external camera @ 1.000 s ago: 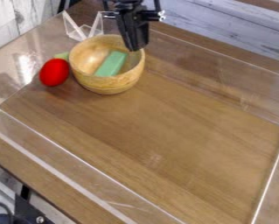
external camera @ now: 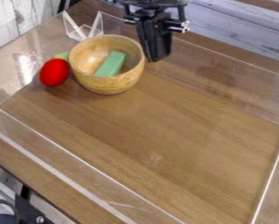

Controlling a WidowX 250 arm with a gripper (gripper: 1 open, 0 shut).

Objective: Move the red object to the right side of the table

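Observation:
The red object (external camera: 54,72), rounded and glossy, rests on the left part of the table, just left of a wooden bowl. My gripper (external camera: 156,58) hangs near the bowl's right rim at the back, well to the right of the red object and apart from it. It is dark and blurred, so whether its fingers are apart cannot be told. I see nothing red near it.
The wooden bowl (external camera: 128,77) holds a green block (external camera: 111,63). Behind the bowl stands a clear wire-like rack (external camera: 80,28). A bit of green (external camera: 62,56) shows between the red object and the bowl. The table's middle and right are clear.
My gripper has shifted a little to the right and lower, from over the bowl's back rim to beside its right rim. The red object and bowl stay in place.

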